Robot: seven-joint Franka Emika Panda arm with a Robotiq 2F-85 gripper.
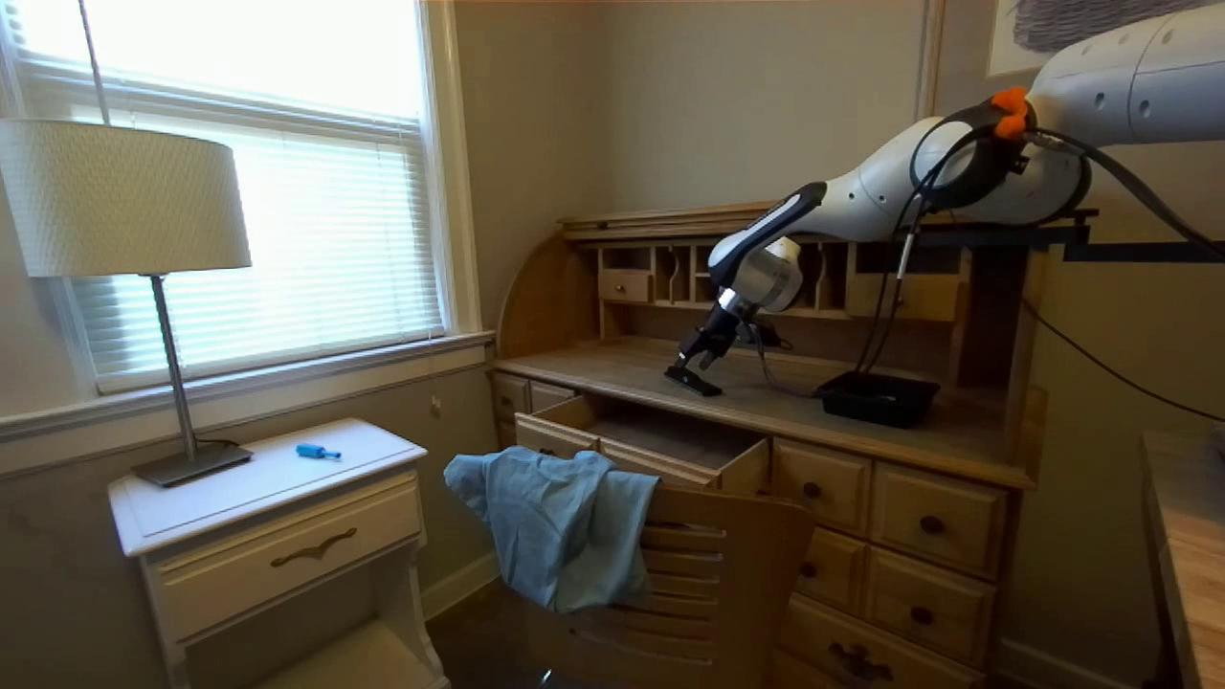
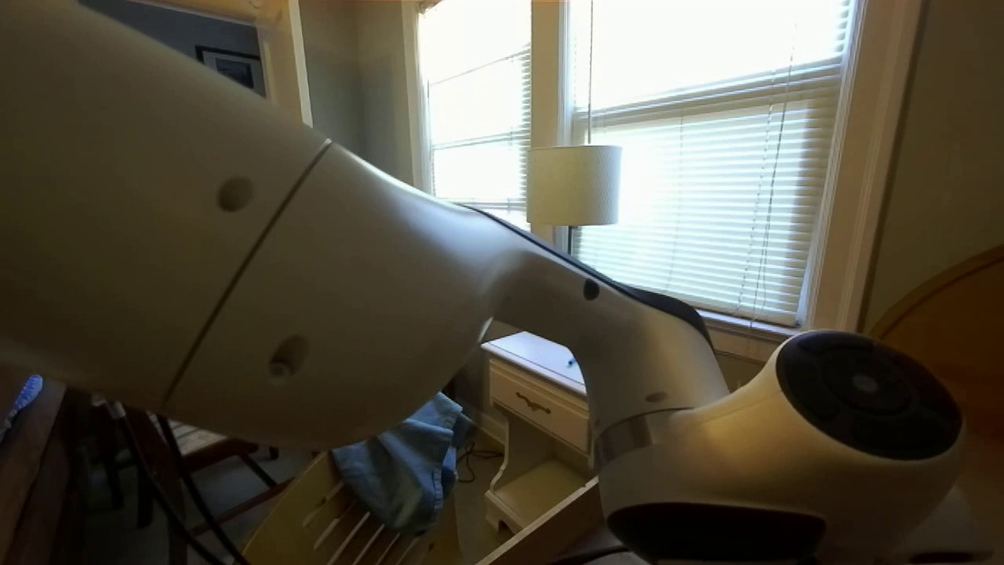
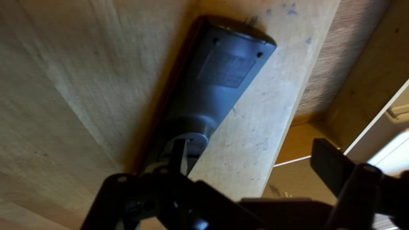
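Observation:
A long dark object like a remote control [image 3: 226, 69] lies flat on the desktop close to its front edge. In exterior view 1 the same black object [image 1: 694, 381] shows under the fingertips. My gripper is open, with its fingers wide apart. One finger [image 3: 178, 155] overlaps the lower part of the dark object in the wrist view; whether it touches cannot be told. The other finger [image 3: 329, 164] appears past the desk edge, over the drawer side. Nothing is held. Exterior view 2 shows mostly the arm, with the gripper hidden.
Below the desktop, a drawer [image 1: 678, 431] is pulled open. A chair [image 1: 735, 563] with a blue cloth [image 1: 563, 522] stands before it. On the desk's right sits a black tray [image 1: 879, 397]. A white nightstand [image 1: 379, 448] holds a lamp and a small blue item [image 1: 317, 452].

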